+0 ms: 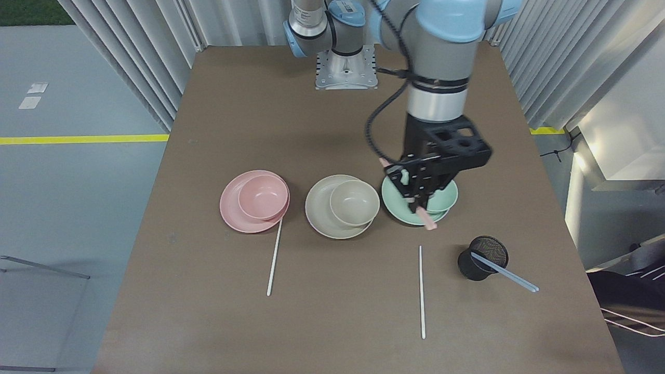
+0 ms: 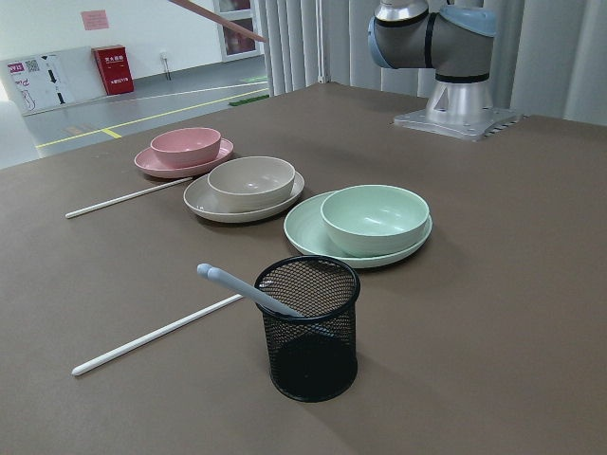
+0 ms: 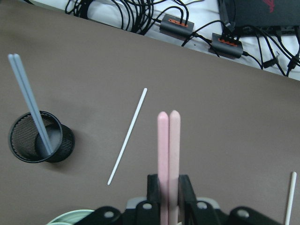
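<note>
My gripper point(image 1: 419, 205) is shut on two pink chopsticks point(image 3: 173, 140), hanging over the green plate and green bowl point(image 2: 375, 213). A black mesh cup point(image 1: 468, 267) with light blue chopsticks point(image 1: 517, 279) in it stands front right; in the wrist view it is left of the pink pair. A white chopstick point(image 1: 421, 293) lies left of the cup, another white chopstick point(image 1: 275, 262) below the pink plate. The pink bowl point(image 1: 263, 196) on its plate and the cream bowl point(image 1: 354, 202) on its plate sit in a row to the left of the green set.
My own arm point(image 1: 346, 65) stands at the back of the table. Cables and black boxes point(image 3: 226, 47) show beyond the table edge in the wrist view. The front middle and left of the table are mostly bare.
</note>
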